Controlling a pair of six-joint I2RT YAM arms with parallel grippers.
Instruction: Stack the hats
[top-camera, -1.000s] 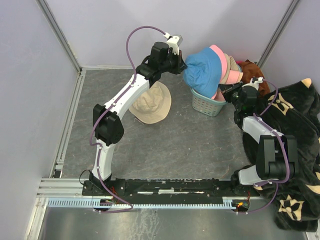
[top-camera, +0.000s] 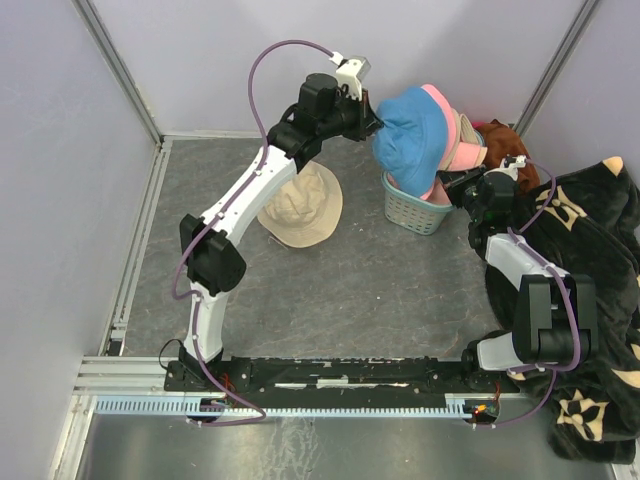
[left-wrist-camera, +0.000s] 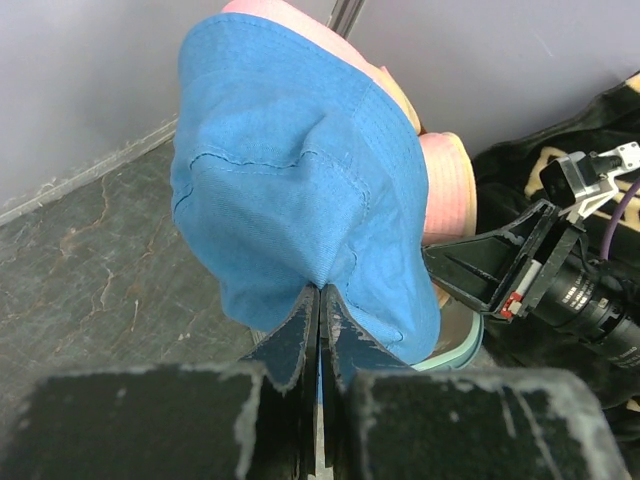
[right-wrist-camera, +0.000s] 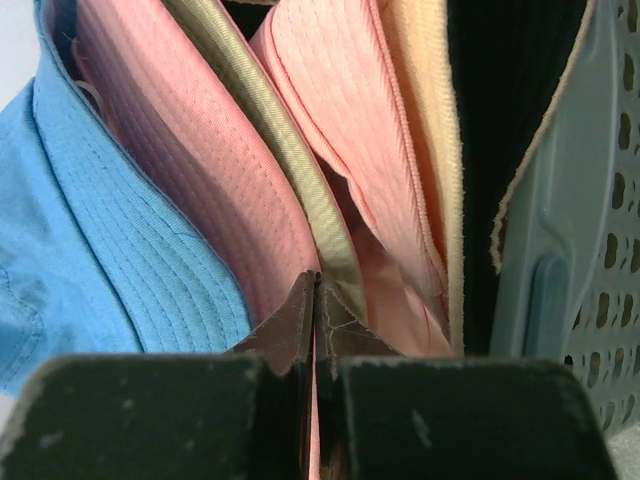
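A blue bucket hat (top-camera: 405, 140) leans out of the left side of the green basket (top-camera: 413, 214), lying against a pink brim (top-camera: 437, 100). In the left wrist view my left gripper is shut on a fold of the blue hat's crown. Over the basket's front right my right gripper (top-camera: 447, 183) is shut. Its tips touch the edges of the pink brim (right-wrist-camera: 225, 150) and a khaki brim (right-wrist-camera: 275, 130); whether cloth lies between them is hidden. Flat on the floor at left rests a beige hat (top-camera: 302, 207), partly under the left arm.
More hats crowd the basket, among them a peach one (right-wrist-camera: 335, 110) and a brown item (top-camera: 510, 150) at the back right. A black blanket (top-camera: 590, 270) with tan patches covers the right side. The middle of the grey floor (top-camera: 350, 290) is clear.
My left gripper has shifted slightly right and upward in the top view, and the blue crown it grips has moved along toward the basket. The right arm and the beige hat have stayed put.
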